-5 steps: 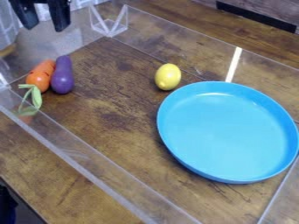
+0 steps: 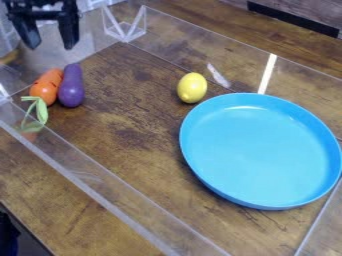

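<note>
A black gripper [image 2: 48, 24] hangs at the top left corner, open, above an orange carrot [image 2: 44, 88] with green leaves and a purple eggplant [image 2: 71, 86]. Further right a yellow lemon [image 2: 193, 87] rests on the wooden surface, and a large blue plate [image 2: 259, 150] fills much of the right side. Nothing shows between the fingers.
Clear plastic walls border the wooden work surface. The middle of the surface, between the eggplant and the plate, is bare, as is the lower left area.
The gripper has shifted slightly at the top left, with its fingers now showing lower in view. The objects and plate have not moved.
</note>
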